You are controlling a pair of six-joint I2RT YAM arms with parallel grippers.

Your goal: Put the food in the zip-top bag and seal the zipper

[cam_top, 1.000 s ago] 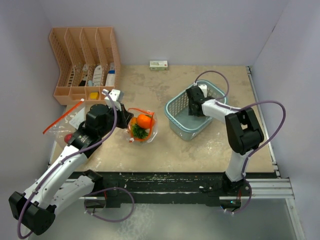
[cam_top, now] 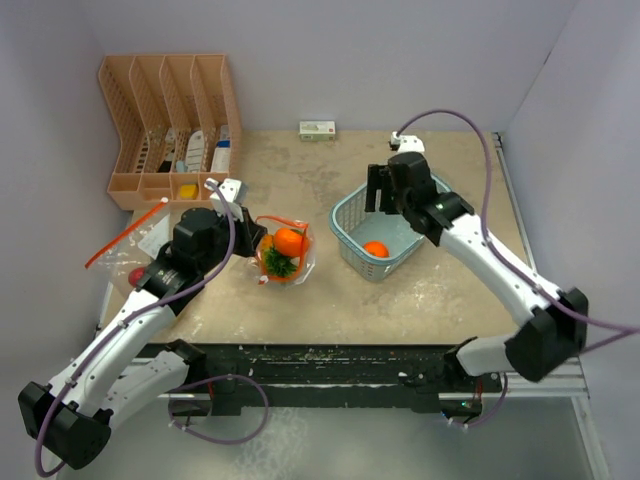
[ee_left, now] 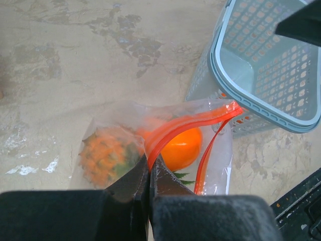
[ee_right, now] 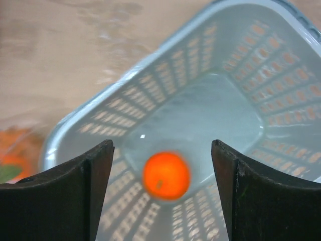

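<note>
A clear zip top bag (cam_top: 308, 262) with a red zipper stands with its mouth gaping near the table's middle. Inside are an orange fruit (ee_left: 183, 148), a pineapple-like item (ee_left: 108, 154) and something green and leafy (cam_top: 278, 262). My left gripper is shut on the bag's rim, the red zipper edge running in between its fingertips. To the right, a small orange fruit (ee_right: 166, 175) lies on the floor of the blue basket (cam_top: 347, 243). Over that basket my right gripper (cam_top: 377, 188) hangs with its fingers apart and nothing between them.
At the back left stands a tan divided rack (cam_top: 170, 110) with several items. Another red-zipped bag (cam_top: 130, 245) lies at the left, partly behind the left arm. A small white-green box (cam_top: 317, 130) sits by the back wall. Table space in front of the basket is clear.
My right gripper rose from inside the basket without the orange fruit at its fingers. Now its fingers are apart and the fruit lies in the basket's front part. The left arm and bag stayed still.
</note>
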